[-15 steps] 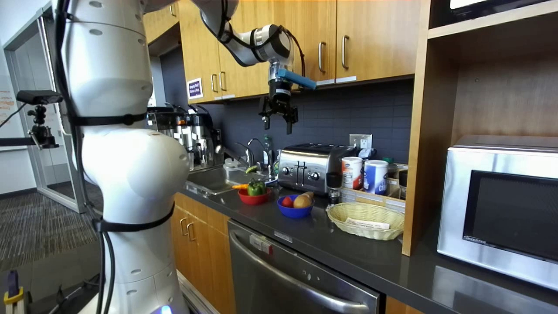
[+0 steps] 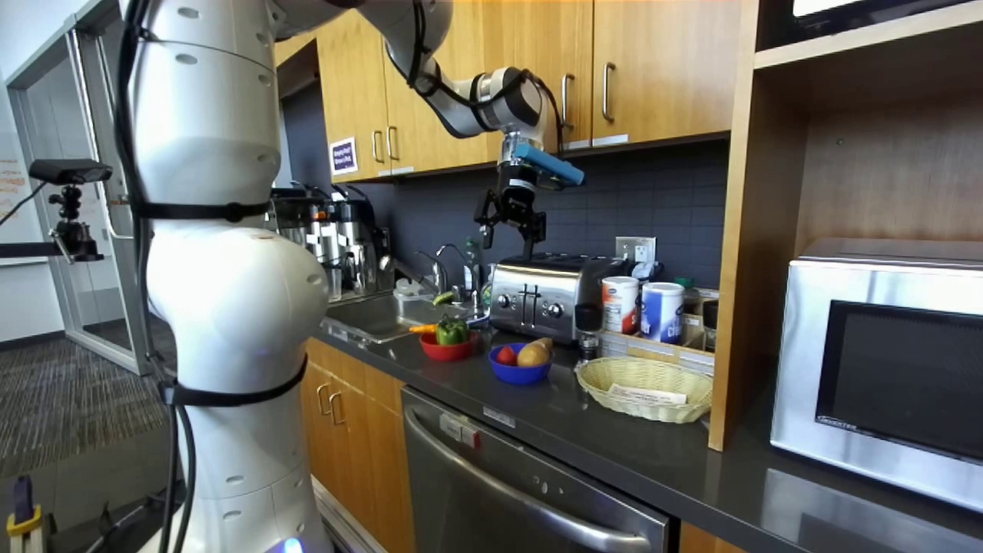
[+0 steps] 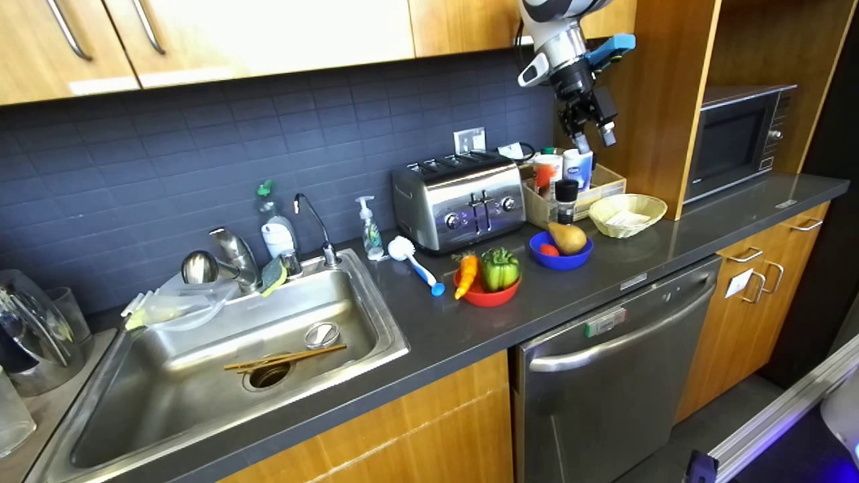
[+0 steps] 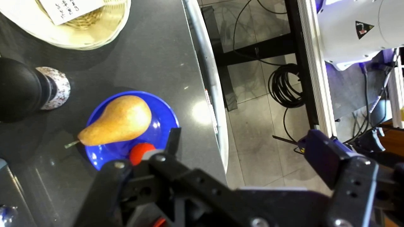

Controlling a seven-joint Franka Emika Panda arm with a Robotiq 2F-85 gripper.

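Note:
High over the counter hangs my gripper (image 2: 508, 241), its two black fingers spread apart with only air between them. In the second exterior view the gripper (image 3: 597, 143) appears in front of the wall, above the seasoning canisters. A blue bowl (image 3: 561, 260) holds a yellow-brown pear (image 3: 568, 238) and a small red item (image 3: 549, 250); from the wrist, the pear (image 4: 120, 120) lies across the bowl with its stem over the rim. Left of it, a red bowl (image 3: 488, 298) carries a green pepper (image 3: 500, 270) and an orange carrot (image 3: 467, 274).
A steel toaster (image 3: 459, 204) stands behind the bowls, beside a dark-topped grinder (image 3: 565, 201). To the right is a wicker basket (image 3: 628, 216) with a paper note inside. A sink (image 3: 233, 354) takes up the left side. Counter space in front of the basket is clear.
The arm has shifted right and slightly lower in the first exterior view, and the gripper has tilted. Bowls, food and basket look unmoved.

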